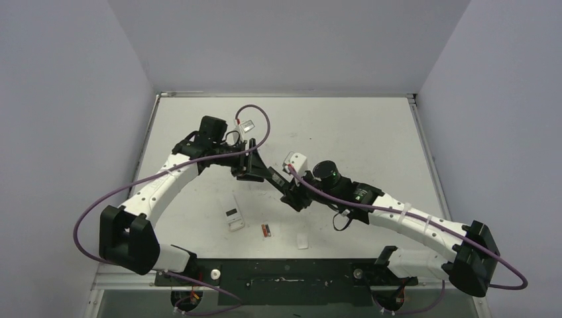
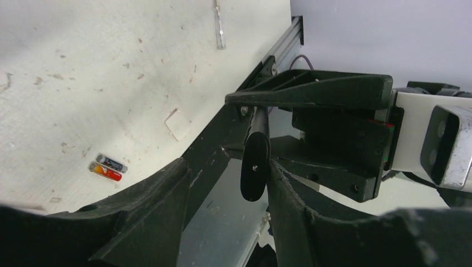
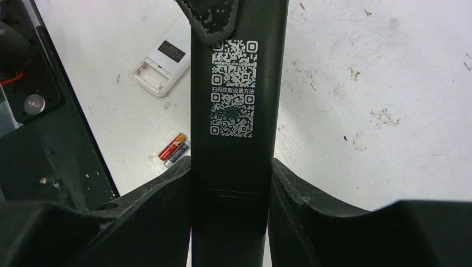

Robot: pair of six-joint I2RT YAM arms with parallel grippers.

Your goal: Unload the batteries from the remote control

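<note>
My right gripper is shut on a black remote control (image 3: 235,150), held above the table with its printed codes facing the right wrist camera. In the left wrist view the remote's rounded end (image 2: 255,167) points toward my left gripper, whose fingers stand apart, open. Whether those fingers touch the remote is hard to tell. Two batteries, one orange-red (image 2: 106,171) and one dark (image 2: 112,162), lie side by side on the table. A white remote (image 3: 163,60) with its battery bay uncovered rests to their left in the top view.
A small white cover (image 1: 303,241) lies near the table's front edge. A thin clear-handled tool (image 2: 220,33) is on the table at the top of the left wrist view. The far half of the table is mostly clear.
</note>
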